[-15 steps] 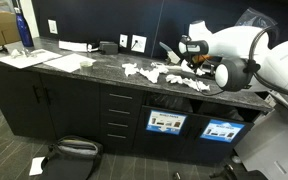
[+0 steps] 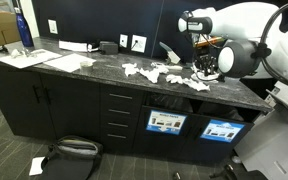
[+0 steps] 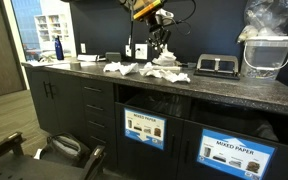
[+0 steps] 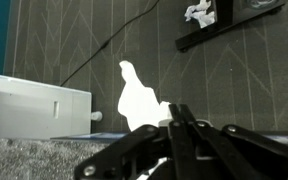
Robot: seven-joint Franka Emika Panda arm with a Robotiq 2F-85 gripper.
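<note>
A crumpled white paper [image 4: 139, 104] sticks out past the black fingers of my gripper in the wrist view. The gripper is shut on it, though the exact pinch is partly hidden by the fingers. In exterior view 2 the gripper [image 3: 163, 44] is above the dark countertop [image 3: 219, 88], with white paper [image 3: 165, 59] just under it. Several other crumpled white papers [image 3: 164, 73] lie spread along the counter; in exterior view 1 more of these papers [image 2: 144, 72] are in its middle.
Below the counter are open compartments with blue mixed paper signs [image 2: 166, 122]. A black device [image 3: 217, 66] and a clear bucket [image 3: 267, 55] stand at the counter's right. A dark bag [image 2: 70, 158] lies on the floor. Flat papers [image 2: 29, 58] cover the left end.
The arm has risen over the right part of the counter, its white forearm now higher and further right. The loose papers in the middle look the same.
</note>
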